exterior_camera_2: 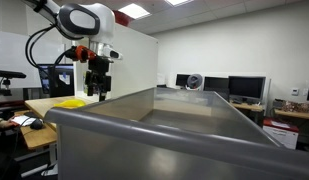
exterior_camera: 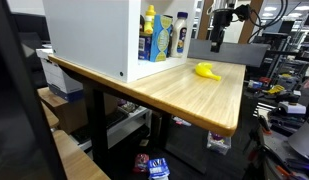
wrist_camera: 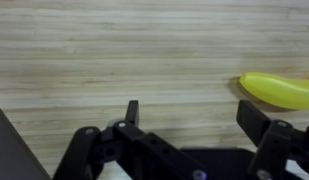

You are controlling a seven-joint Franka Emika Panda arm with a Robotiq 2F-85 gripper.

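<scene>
A yellow banana-shaped object (wrist_camera: 279, 90) lies on the wooden tabletop (wrist_camera: 104, 60) at the right of the wrist view. In exterior view 1 the yellow object (exterior_camera: 206, 71) rests toward the far end of the table. My gripper hangs above the tabletop with its two fingers wide apart; only bare wood shows between them. The right finger is close to the yellow object in the image, but the two look apart in height. In exterior view 2 the gripper (exterior_camera_2: 97, 90) points down beyond the grey panel, and the yellow object (exterior_camera_2: 69, 103) is left of it.
A white cabinet (exterior_camera: 99, 35) stands on the table, with a yellow mustard bottle, a blue box (exterior_camera: 160, 38) and a white bottle (exterior_camera: 180, 35) in it. A grey panel (exterior_camera_2: 184, 112) borders the workspace. The tabletop's near part is clear.
</scene>
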